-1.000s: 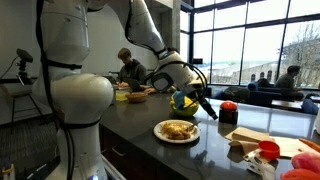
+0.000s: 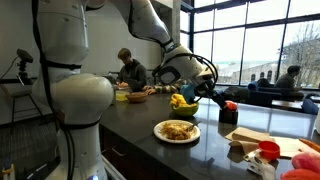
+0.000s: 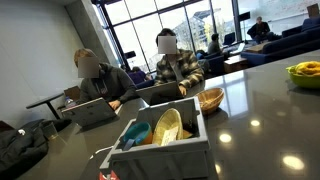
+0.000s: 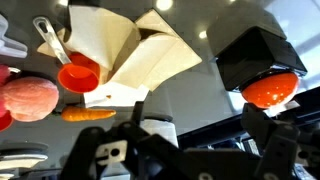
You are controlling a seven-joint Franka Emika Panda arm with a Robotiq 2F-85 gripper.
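My gripper is open in the wrist view, its two dark fingers wide apart with nothing held between them. A black box [image 4: 245, 57] lies to the upper right there, with a shiny red round object [image 4: 270, 90] at its near end, close to the right finger. In exterior view 1 the gripper [image 2: 220, 97] is above the table beside the black box [image 2: 229, 116], on whose top the red object [image 2: 230, 105] shows. Whether the gripper touches either one I cannot tell.
A white plate of food [image 2: 177, 131] and a green bowl with yellow items [image 2: 186, 106] stand left of the box. A red cup [image 4: 79, 73], brown flat pieces [image 4: 150, 55] and an orange carrot [image 4: 88, 114] lie left in the wrist view. Two people sit behind.
Compared with a second ago, the arm has swung up and to the right, bringing the gripper closer to the black box. Over the last second the gripper has moved a little.
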